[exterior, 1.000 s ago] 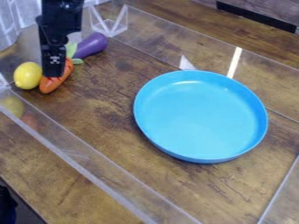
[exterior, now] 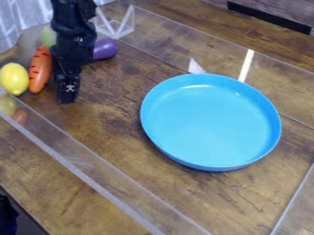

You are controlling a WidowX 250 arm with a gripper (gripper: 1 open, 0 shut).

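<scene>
The black gripper (exterior: pixel 69 81) is lowered at the upper left, its fingers reaching down beside the right of an orange carrot (exterior: pixel 39 69). A yellow lemon (exterior: pixel 14 79) lies left of the carrot. A purple eggplant (exterior: pixel 102 50) is partly behind the gripper, to its right. A green object at the top left is mostly hidden by the carrot and gripper. The fingers are dark and small; by their look they stand apart, with nothing clearly between them.
A large blue plate (exterior: pixel 210 120) fills the right middle of the wooden table. Clear plastic walls border the area. The middle and lower table are otherwise bare.
The gripper has come down and toward the front, now lower beside the carrot, which appears more upright and slightly farther left.
</scene>
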